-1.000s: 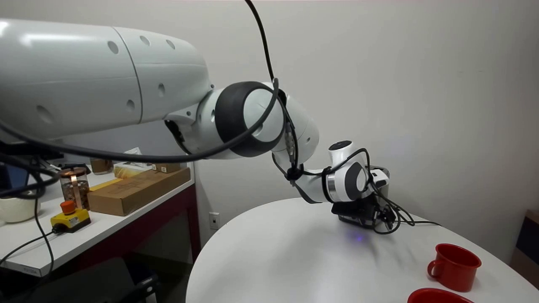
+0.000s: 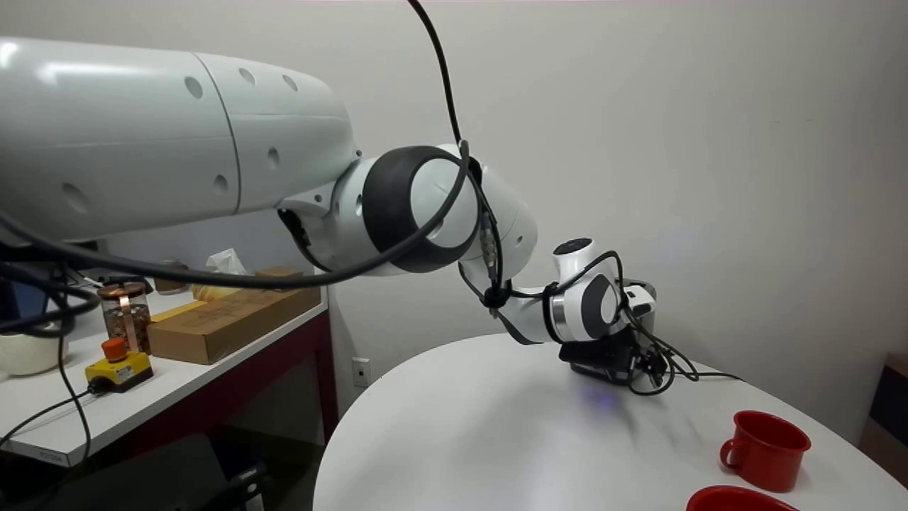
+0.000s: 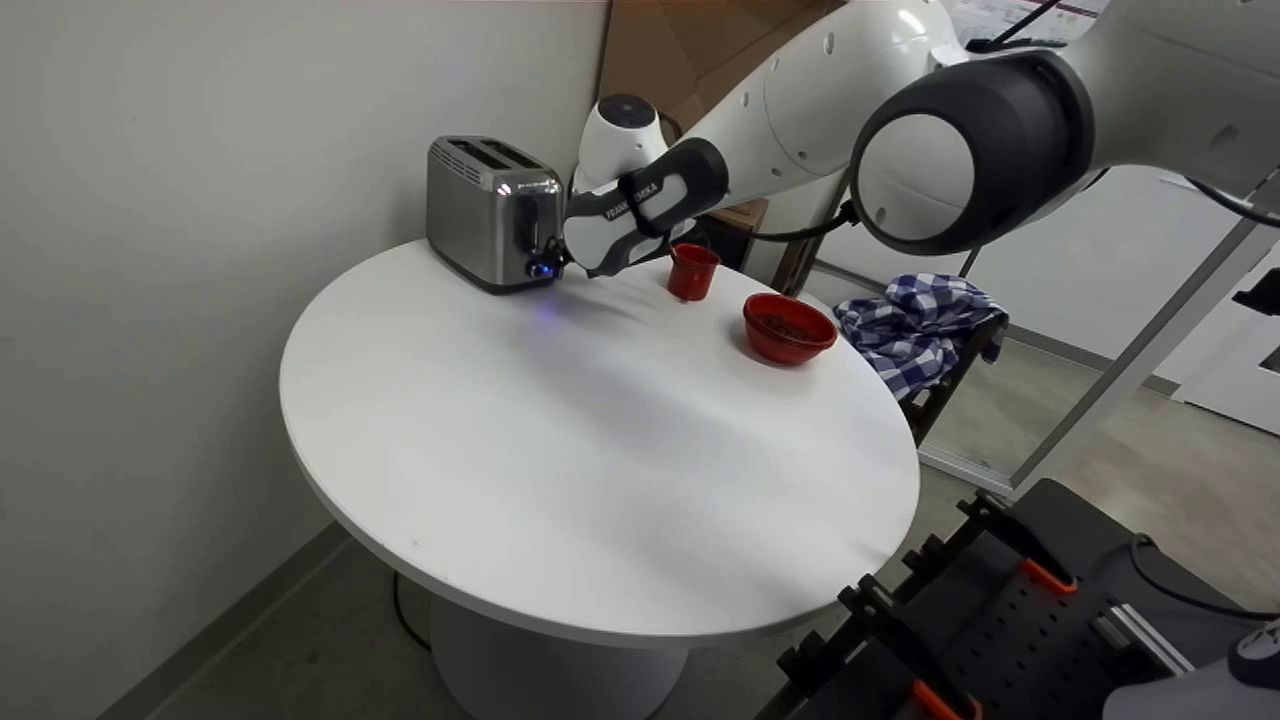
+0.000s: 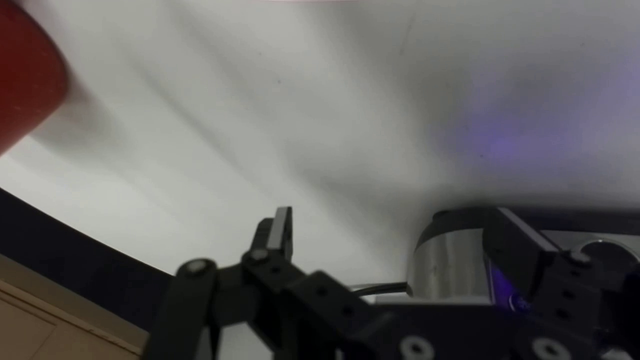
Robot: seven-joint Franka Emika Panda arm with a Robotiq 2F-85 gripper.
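A silver toaster (image 3: 470, 216) with two slots stands at the table's back edge by the wall in exterior view 2. My arm's end is right at its lever side, where a bluish light shows. In the wrist view my gripper is open, its dark fingers (image 4: 279, 234) wide apart. One finger overlaps the toaster (image 4: 450, 264) end; the other is over bare table. Whether either finger touches the toaster, I cannot tell. Exterior view 1 has the gripper partly covered by the wrist and cables, with the toaster mostly hidden behind.
On the white round table (image 3: 540, 480), a red mug (image 3: 692, 274) and a red bowl (image 3: 786, 330) with small brown contents stand to the arm's side. A black cord (image 4: 381, 289) runs by the toaster. Most of the tabletop is clear.
The arm's elbow section sits slightly lower than a second ago. Its end by the toaster has barely shifted; mug and bowl are where they were.
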